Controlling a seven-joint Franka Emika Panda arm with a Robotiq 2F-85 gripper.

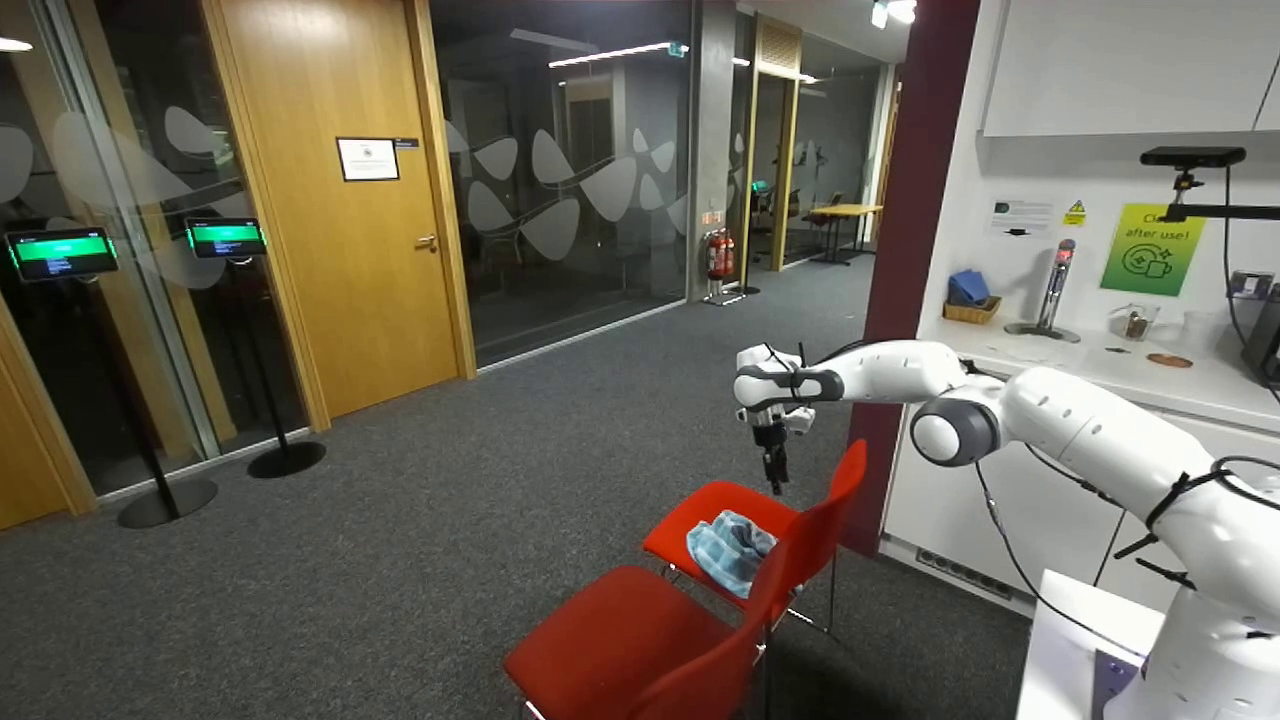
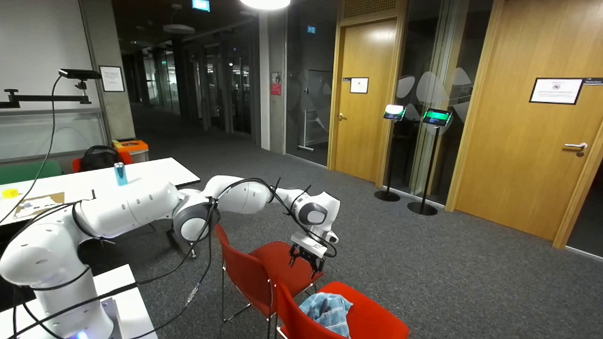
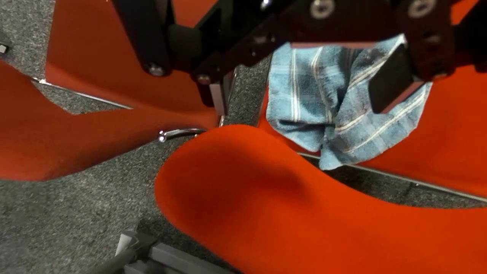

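A crumpled blue cloth with white stripes [image 3: 301, 100] lies on the red seat of one chair [image 2: 373, 316]; the same cloth [image 1: 729, 550] shows on the farther chair in exterior view 1. Above the chairs hangs my gripper [image 2: 305, 266], pointing down, its two fingers spread wide. In the wrist view the right finger pad [image 3: 390, 82] covers part of the cloth, while the left finger [image 3: 220, 98] appears over the gap near the other chair. Nothing is held between them, and the gripper seems well above the cloth.
A second red chair [image 1: 624, 630] stands empty beside the first. Its neighbour's backrest [image 3: 255, 182] rises close under the wrist camera. A white table [image 2: 164, 172] and a kitchen counter [image 1: 1080, 348] flank the arm. The carpet beyond the chairs is clear.
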